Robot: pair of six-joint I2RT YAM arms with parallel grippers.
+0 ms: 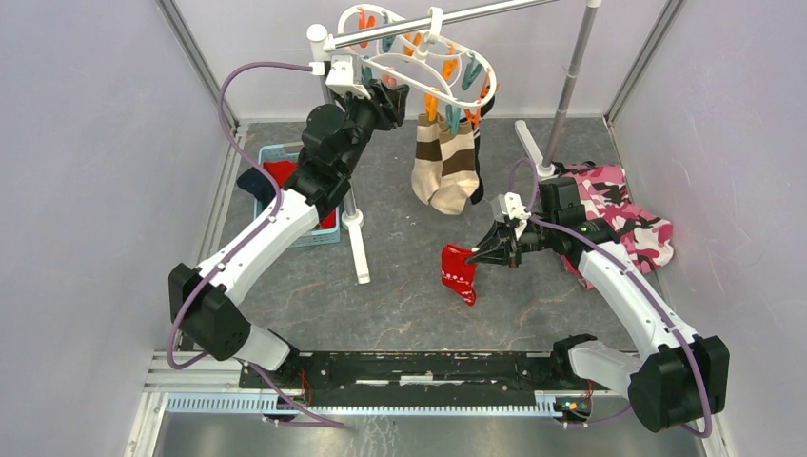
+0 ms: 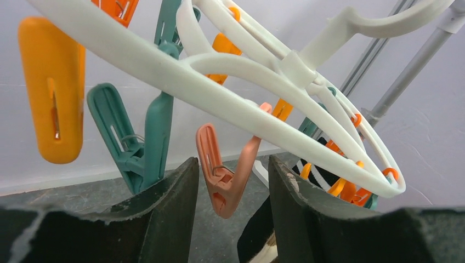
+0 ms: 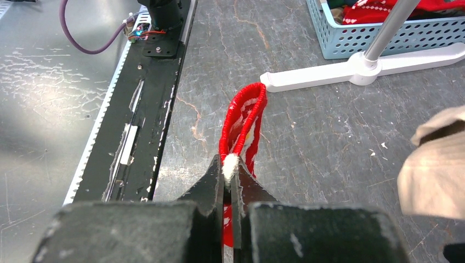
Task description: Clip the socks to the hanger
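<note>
A white oval hanger (image 1: 482, 69) with several coloured clips hangs from the rail. Beige-and-brown striped socks (image 1: 445, 171) dangle from its right side, a dark one partly behind them. My left gripper stands open at the hanger's near left, its fingers (image 2: 174, 213) on either side of a pink clip (image 2: 223, 189), and a gap shows between each finger and the clip. Lower down and to the right, my right gripper is shut on the cuff of a red sock (image 1: 459, 276), which hangs from its tips above the floor.
A blue basket (image 3: 342, 46) with red and dark socks stands behind the left arm. Pink camouflage cloth (image 1: 623, 209) lies at the right. White stand feet (image 3: 312, 75) rest on the grey floor, whose middle is clear.
</note>
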